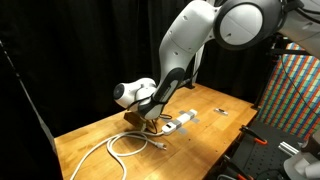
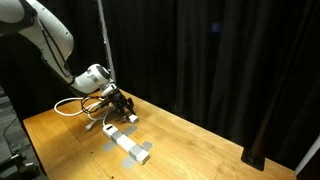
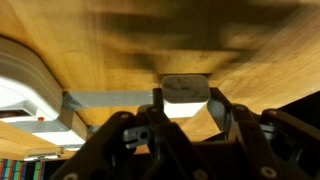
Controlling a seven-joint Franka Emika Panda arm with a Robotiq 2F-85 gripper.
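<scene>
In the wrist view, a small block with a pale grey face and white edge [image 3: 186, 88] sits between the fingertips of my gripper, which is shut on it. What the block is cannot be told from its face. From the second exterior side, something small and white [image 2: 132, 118] shows at the gripper [image 2: 124, 109], low over the wooden table. A white power strip [image 3: 22, 82] lies to the left in the wrist view, apart from the gripper. Exterior view 1 mostly hides the fingertips behind the arm.
Grey tape strips [image 3: 110, 99] are stuck on the table by the power strip. A white cable [image 1: 113, 146] loops at the table's left, with a plug [image 1: 160, 146] at its end. Small items [image 1: 221, 111] lie towards the right. In exterior view 2, the table's right half [image 2: 200, 150] is clear.
</scene>
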